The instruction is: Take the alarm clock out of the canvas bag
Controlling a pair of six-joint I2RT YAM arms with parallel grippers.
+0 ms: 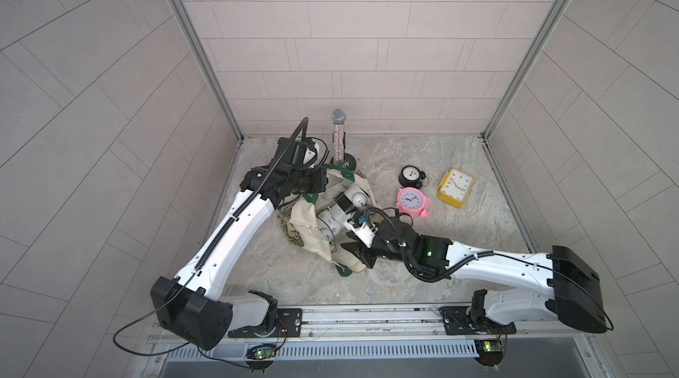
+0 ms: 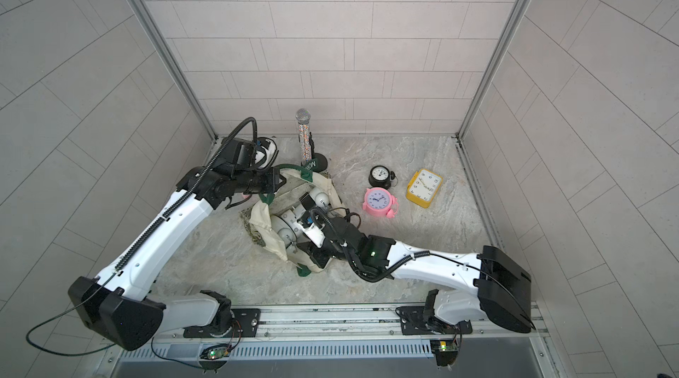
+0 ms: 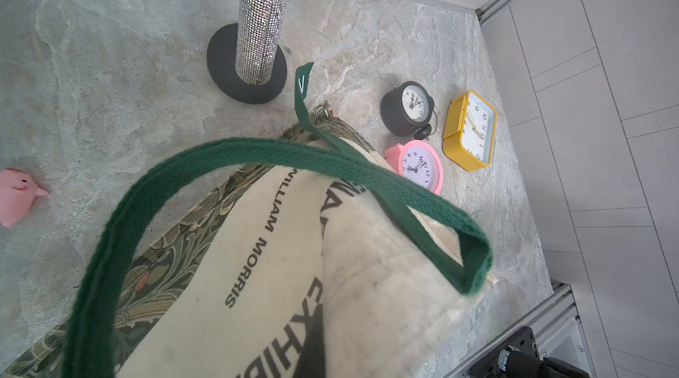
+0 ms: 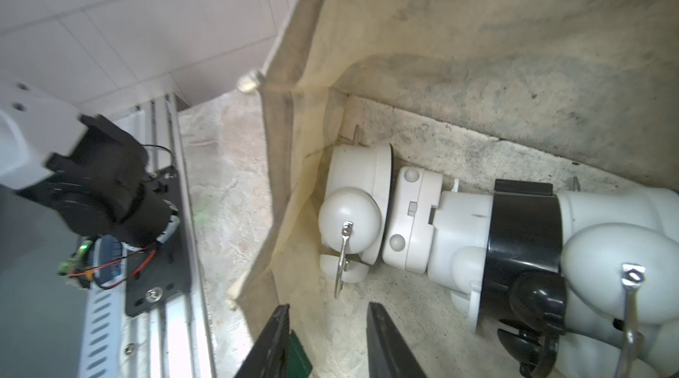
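Note:
The canvas bag (image 1: 304, 226) lies open-mouthed on the table, with green handles (image 3: 283, 151). White alarm clocks (image 4: 353, 215) sit in a row inside it, in the right wrist view; a black clock (image 4: 527, 250) is wedged among them. At the bag's far-left rim, my left gripper (image 1: 321, 181) is shut, with the cloth folded up at it; the fabric hides its fingertips in the left wrist view. My right gripper is at the bag's near-right mouth, its fingers apart and empty. Ahead of them are the white clocks, untouched.
A glittery microphone (image 1: 338, 134) stands on a round black base behind the bag. To the right are a small black clock (image 1: 411, 176), a pink clock (image 1: 411, 200) and a yellow clock (image 1: 455, 187). Bare table surrounds them. A pink toy (image 3: 17, 196) lies left of the bag.

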